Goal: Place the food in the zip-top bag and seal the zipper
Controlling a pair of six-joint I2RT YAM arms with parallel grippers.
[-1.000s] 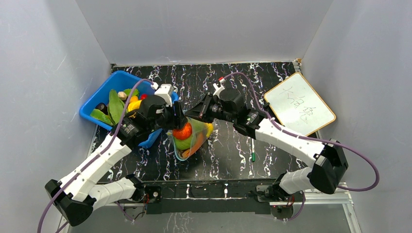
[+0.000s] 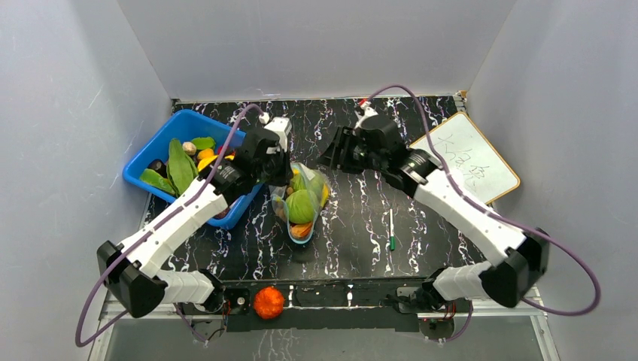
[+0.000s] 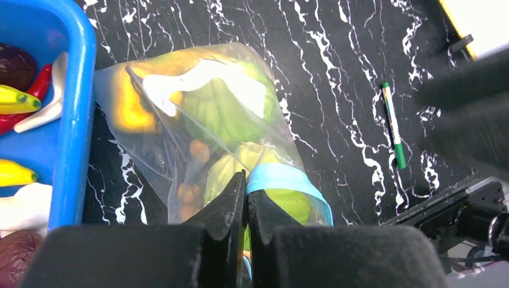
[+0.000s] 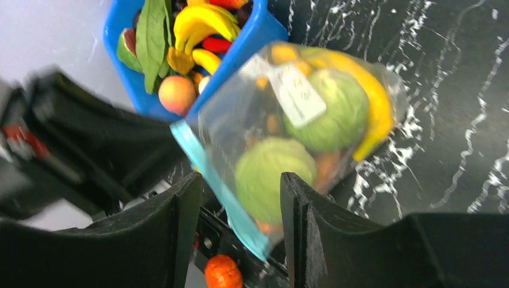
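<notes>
The clear zip bag (image 2: 299, 199) lies on the black table with green round vegetables, yellow food and orange pieces inside; its blue zipper (image 3: 282, 174) shows at the near end. My left gripper is shut at that zipper edge; whether film is between its fingers is unclear. My right gripper is above and to the right of the bag, fingers apart, nothing seen between them. An orange-red round food (image 2: 268, 302) sits at the table's front edge, outside the bag.
The blue bin (image 2: 139, 167) of assorted food stands left of the bag. A whiteboard (image 2: 470, 158) lies at right, with a green marker (image 2: 392, 233) near it. The back middle of the table is clear.
The orange-red food has moved out of the bag's top to the front edge. My right gripper has moved right, away from the bag; my left arm has shifted up and right.
</notes>
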